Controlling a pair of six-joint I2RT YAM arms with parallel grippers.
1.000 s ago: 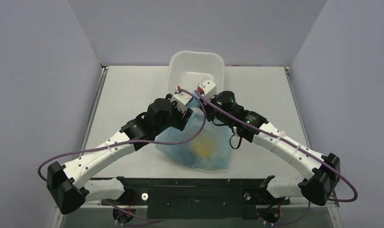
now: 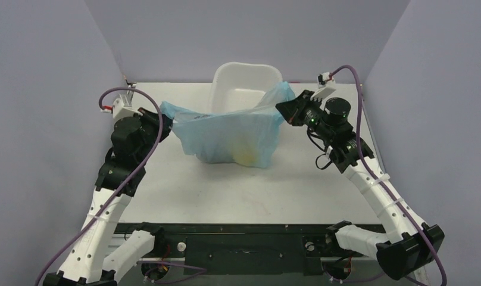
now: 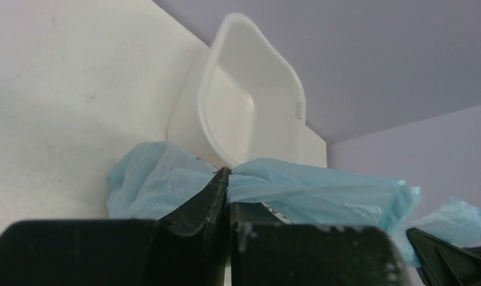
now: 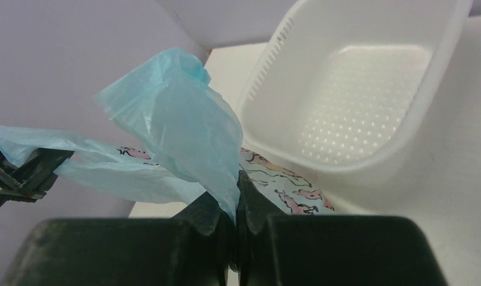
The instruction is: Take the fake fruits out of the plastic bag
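Note:
A blue plastic bag (image 2: 226, 140) is stretched between both grippers, with a faint yellow shape showing through its lower right part. My left gripper (image 2: 166, 119) is shut on the bag's left edge; the left wrist view shows film (image 3: 309, 185) coming out from between its fingers. On the other side, my right gripper (image 2: 281, 113) is shut on the bag's right edge, and a tuft of film (image 4: 178, 113) stands up from its fingertips (image 4: 250, 196). What fruit lies inside is hidden by the bag, apart from the yellow patch.
Behind the bag stands a white plastic basket (image 2: 244, 71), its visible floor empty; the bag covers its front part from above. The white table (image 2: 250, 202) is bare in front and at both sides. Grey walls close in the back and sides.
The left gripper has moved far left. The right gripper has moved right and back. The bag has spread wide and shifted toward the basket.

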